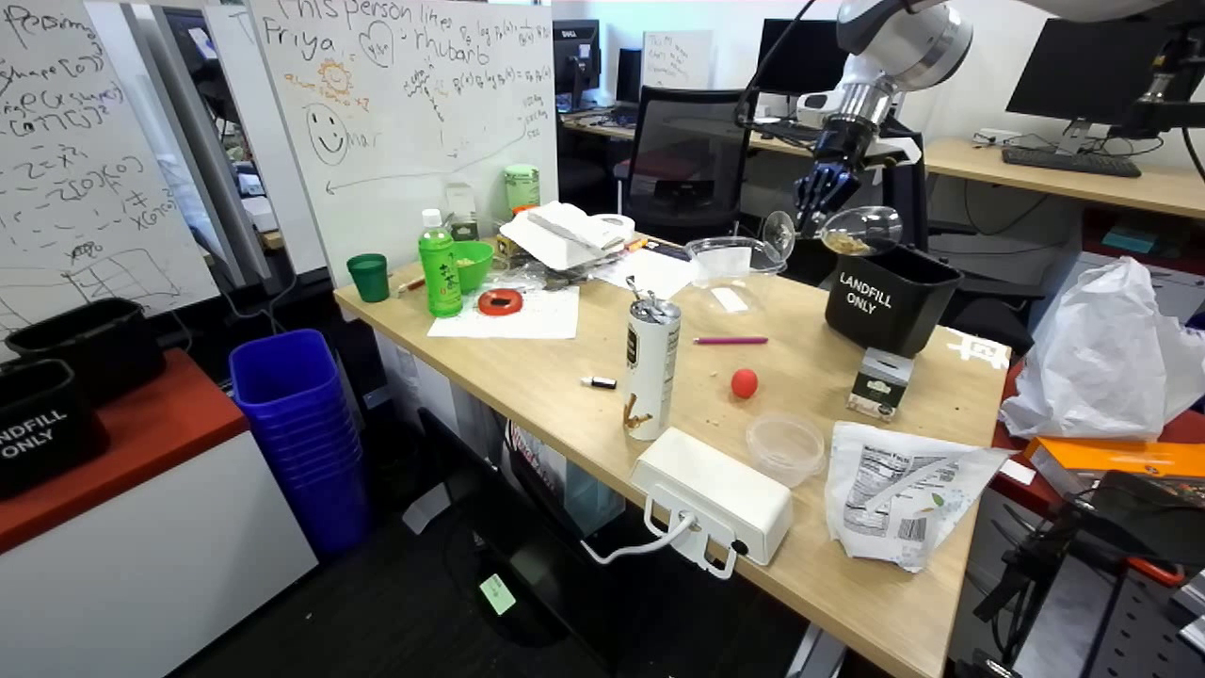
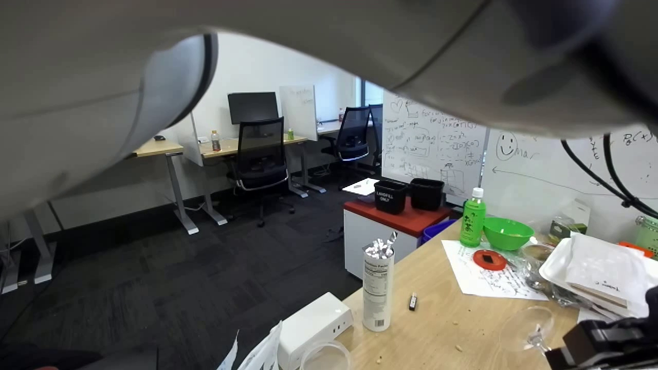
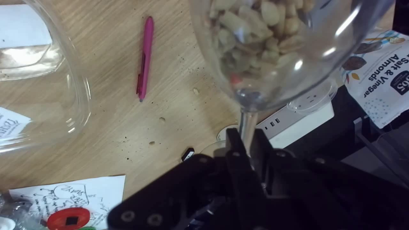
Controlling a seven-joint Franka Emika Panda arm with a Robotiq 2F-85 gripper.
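My gripper is shut on the stem of a clear wine glass (image 3: 264, 76), which holds pale nuts (image 3: 264, 34) in its bowl. In exterior view 1 the glass (image 1: 875, 226) lies tipped on its side in the air. Its mouth points right, and its bowl is over the left part of the black "LANDFILL ONLY" bin (image 1: 892, 299). The foot of the glass sticks out left of my gripper (image 1: 804, 226). The nuts rest along the lower side of the bowl. In exterior view 2 only the glass's foot (image 2: 527, 327) shows, beside my dark gripper at the right edge.
Left of the bin lie a clear plastic container (image 1: 729, 266) and a magenta pen (image 1: 731, 340). A small box (image 1: 881, 384) stands before the bin. Nearer are a red ball (image 1: 745, 383), a tall can (image 1: 651, 367), a white power strip (image 1: 717, 497) and a silver-white bag (image 1: 909, 492).
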